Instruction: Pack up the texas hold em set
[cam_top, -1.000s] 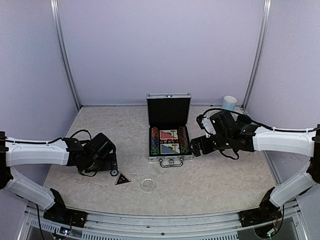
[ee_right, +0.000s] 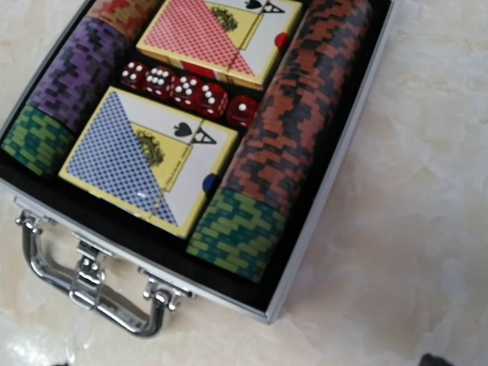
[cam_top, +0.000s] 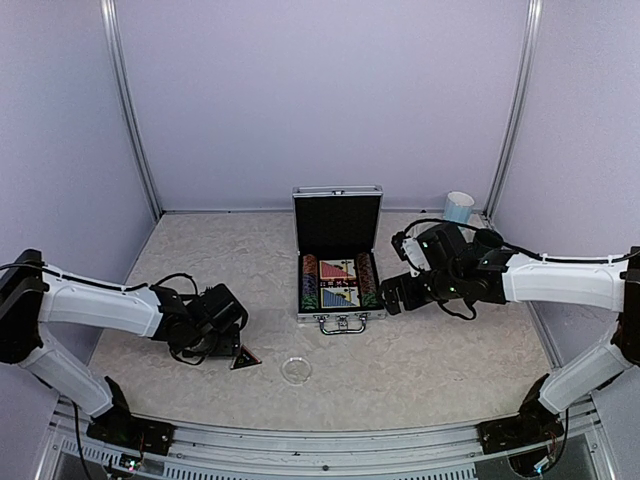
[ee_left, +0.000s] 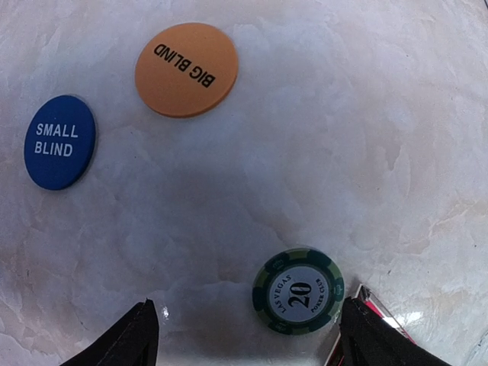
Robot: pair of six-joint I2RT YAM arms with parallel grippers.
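The open silver case [cam_top: 311, 317] stands mid-table. It holds rows of chips [ee_right: 297, 114], a red card box [ee_right: 202, 42], a blue card box [ee_right: 114, 149] and several red dice [ee_right: 187, 90]. A green 20 chip [ee_left: 298, 290] lies flat near the right finger of my left gripper, which is open and empty, low over the table. Behind that finger a triangular piece [cam_top: 246, 359] is partly hidden. Farther off rest the orange BIG BLIND button [ee_left: 187, 70] and the blue SMALL BLIND button [ee_left: 59, 142]. My right gripper [cam_top: 392, 296] hangs open by the case's right front corner, empty.
A clear round disc [cam_top: 296, 371] lies in front of the case, left of centre. At the back right stands a light blue and white cup [cam_top: 458, 207], behind the right arm. The table's right front is bare.
My left arm has moved right and slightly toward the front, so its gripper now covers the green chip in the top view. The right arm and the case have stayed put.
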